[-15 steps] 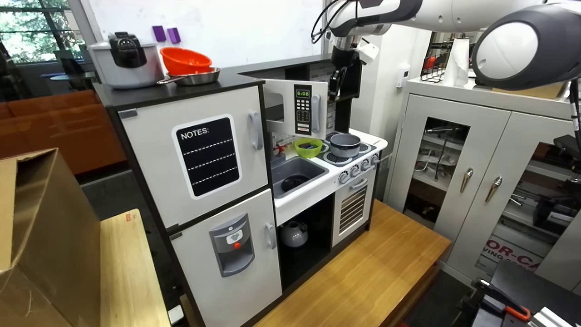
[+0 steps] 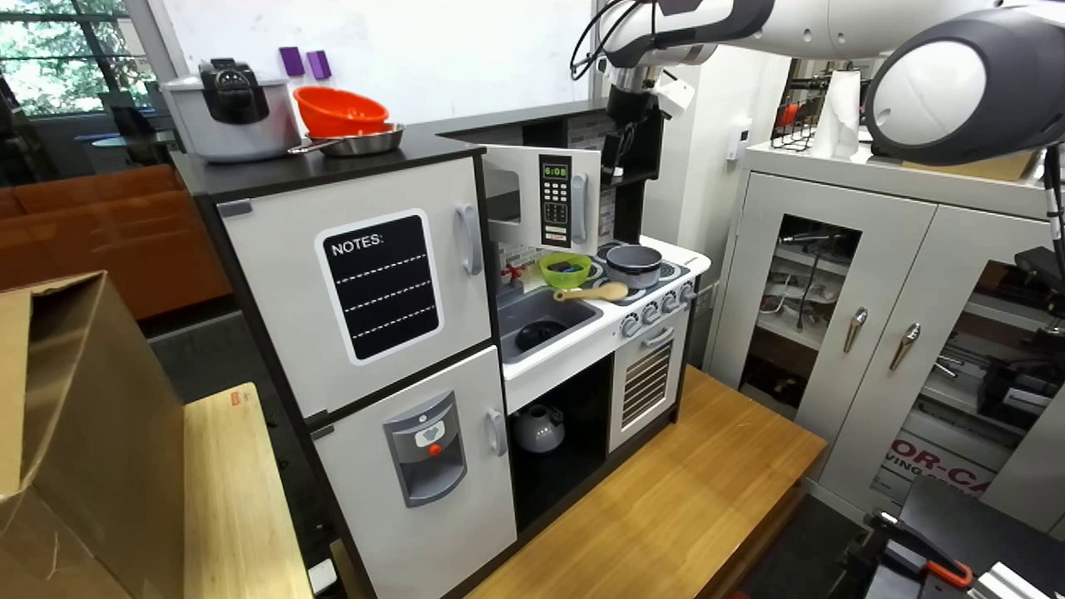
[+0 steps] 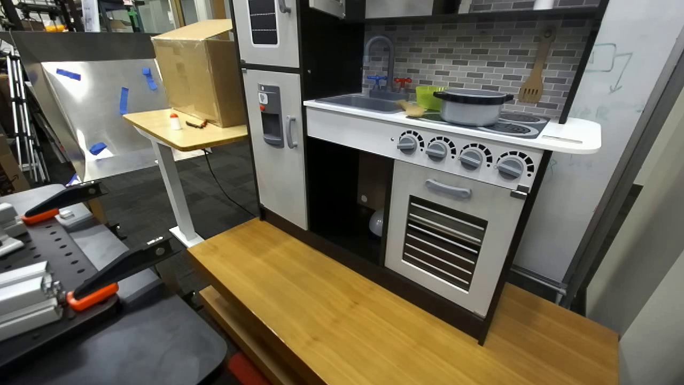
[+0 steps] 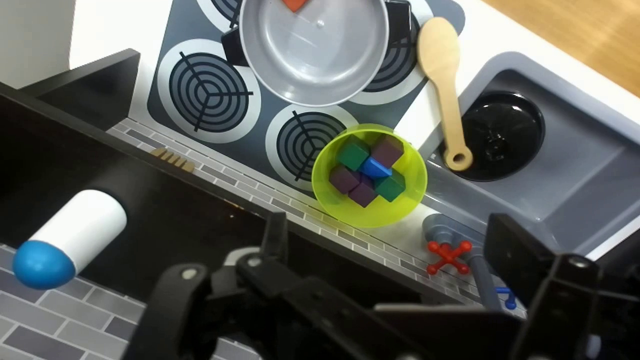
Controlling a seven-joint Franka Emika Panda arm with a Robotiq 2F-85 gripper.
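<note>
A wooden spoon (image 4: pixel 448 102) lies across the counter between the stove and the sink, its handle end over the basin. In exterior view 1 the spoon (image 2: pixel 594 293) is by the green bowl (image 2: pixel 565 269); from above, the bowl (image 4: pixel 336 204) holds several green, purple and blue blocks. A grey pot (image 4: pixel 315 51) sits on the burners with an orange piece inside. My gripper is open, its fingers wide apart, with nothing held between them. In exterior view 1 the gripper (image 2: pixel 616 155) hangs high beside the ajar microwave door (image 2: pixel 534 195), well above the counter.
A dark shelf (image 4: pixel 174 198) runs close under the gripper, carrying a white cylinder with a blue end (image 4: pixel 90 225). The sink (image 4: pixel 558 162) contains a black round dish (image 4: pixel 504 135). A faucet (image 4: pixel 480 276) rises behind it. A spatula (image 3: pixel 537 67) hangs on the tiled wall.
The wooden spoon now lies on the counter by the sink, where none showed a second ago. The gripper's fingers look more spread; the arm stays in nearly the same place.
</note>
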